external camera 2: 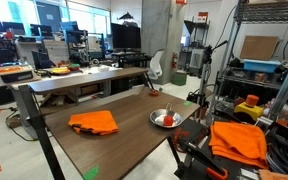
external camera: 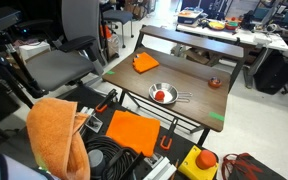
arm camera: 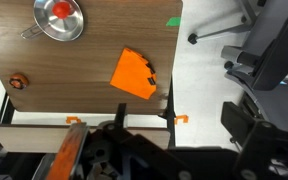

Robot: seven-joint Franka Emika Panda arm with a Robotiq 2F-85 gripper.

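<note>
On the brown table (external camera: pixel 194 112) lies a silver pan (external camera: pixel 171 97) with a red round object (external camera: pixel 159 95) in it. In the wrist view the pan (arm camera: pixel 70 28) is at the top left, its handle pointing left. An orange cloth (arm camera: pixel 133 74) lies flat near the middle of that view, a dark strip by its right edge. My gripper shows as two dark, spread fingers at the bottom of the wrist view, open with nothing visible between them. It is high above the table, below the cloth in the picture. Neither exterior view shows the gripper clearly.
A small reddish-brown round object (external camera: pixel 215 83) sits near the table's far right edge. Beside the table are an office chair (external camera: pixel 69 50), a second orange cloth (external camera: pixel 133 131) and a yellow case (external camera: pixel 197 165). Bare wood surrounds the pan and cloth.
</note>
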